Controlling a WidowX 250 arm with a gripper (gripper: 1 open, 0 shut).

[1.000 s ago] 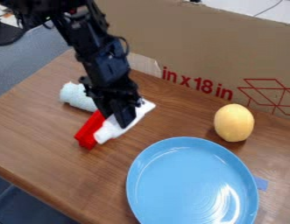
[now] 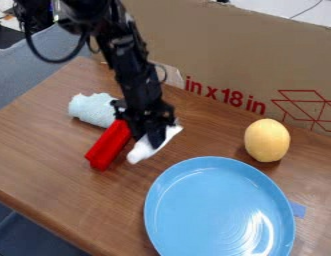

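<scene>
The black gripper (image 2: 157, 128) hangs over the middle-left of the wooden table, shut on a white squeeze tube that slants down below it. A red elongated object (image 2: 106, 146) lies just left of the white item, partly behind the gripper. A pale, light-blue rolled item (image 2: 93, 109) lies farther back on the left, near the arm.
A blue plate (image 2: 219, 210) fills the front right, with a small blue piece (image 2: 297, 209) at its edge. A yellow potato-like object (image 2: 267, 141) sits at the right. A cardboard box (image 2: 235, 60) stands behind. The near-left table is clear.
The gripper and white item have shifted slightly, and more of the red object now shows. The plate and yellow object have not moved.
</scene>
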